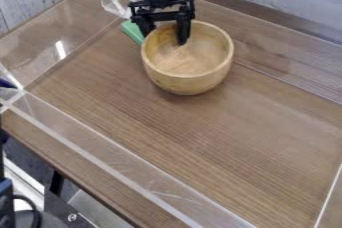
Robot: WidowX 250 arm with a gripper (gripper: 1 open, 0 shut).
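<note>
The black gripper (162, 17) is at the top of the camera view, open, over the back rim of a wooden bowl (189, 72). Its dark fingers reach down at the bowl's rear left; whether they touch it I cannot tell. A green object (132, 32) lies behind the bowl on the left, partly hidden by the bowl and gripper.
The wooden surface (201, 162) is clear in front of the bowl and to its right. Clear plastic edging runs along the left side. Dark objects sit at the lower left edge.
</note>
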